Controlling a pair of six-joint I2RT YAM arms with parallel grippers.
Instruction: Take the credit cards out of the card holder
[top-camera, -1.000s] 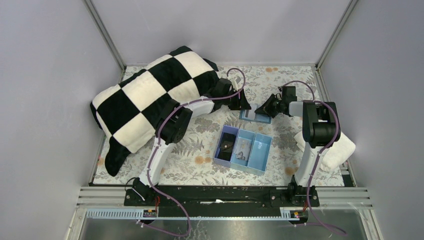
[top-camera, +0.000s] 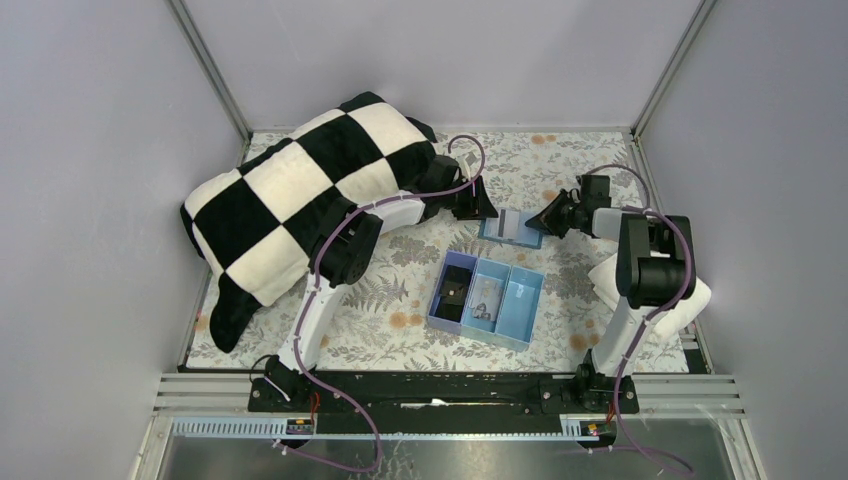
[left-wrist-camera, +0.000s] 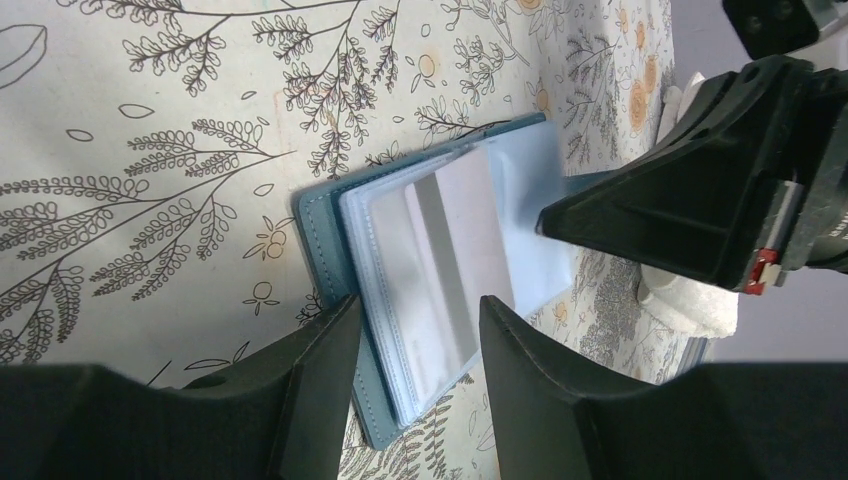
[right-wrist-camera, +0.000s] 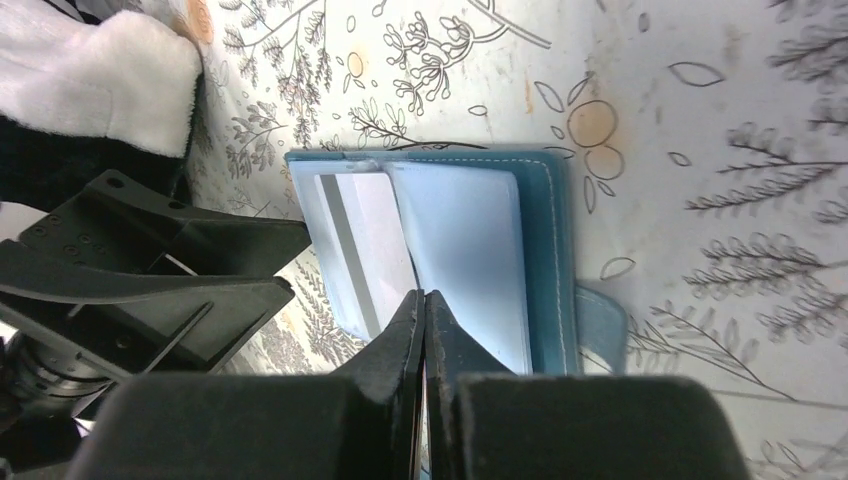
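The blue card holder (left-wrist-camera: 330, 235) lies unfolded on the patterned table between my two arms. A white card with a grey stripe (left-wrist-camera: 477, 220) sits partly in its left clear pocket, with a bare strip of pocket on its left and its right edge near the middle fold. In the left wrist view, my left gripper is open over the holder's left side, fingers well apart. My right gripper is shut with nothing between its fingertips, just right of the card (right-wrist-camera: 385, 235). The card is outside those fingers, which cover part of the holder.
A three-part blue box (top-camera: 520, 308) stands in front of the holder, with dark items in its left part and a clear item in the middle. A checkered pillow (top-camera: 310, 195) fills the left side. White cloth (top-camera: 688, 305) lies at the right.
The card has slid rightward within the left pocket, toward the fold. My right gripper has moved right, away from the left arm. The left gripper stays almost where it was.
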